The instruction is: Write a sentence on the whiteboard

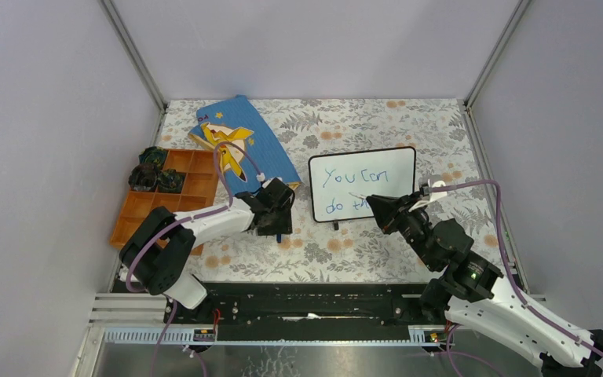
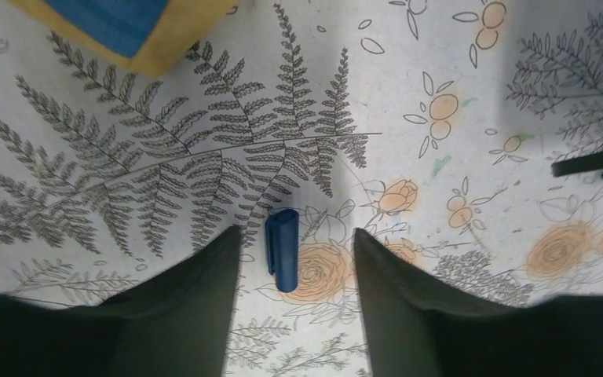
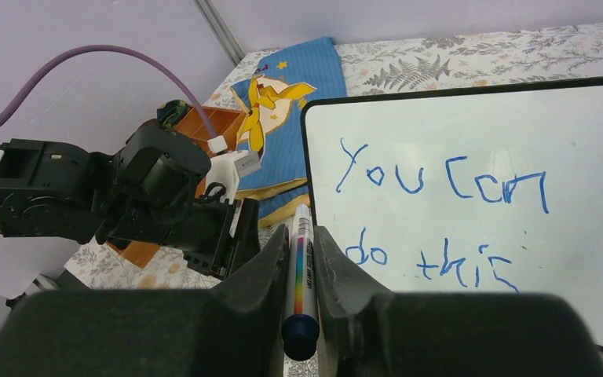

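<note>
Blue handwriting on the whiteboard (image 3: 589, 212) reads "You Can" with "do this" below it. A white marker (image 3: 300, 275) with a rainbow-striped label and dark blue end is clamped in my right gripper, in front of the board in that view. From above, the marker's thin light end (image 1: 355, 195) overlaps the board; whether it touches cannot be told. A small blue cap (image 2: 285, 251) shows between the parted fingers of my left gripper, with gaps on both sides. Left of the board, that gripper hides part of the cap in the top view.
A blue cloth (image 1: 271, 145) with a yellow figure lies behind the left arm. The orange divided tray (image 1: 132, 208) holds dark bundles at the far left. A dark stand foot (image 1: 336, 225) juts from the board's front edge. Patterned table is clear in front.
</note>
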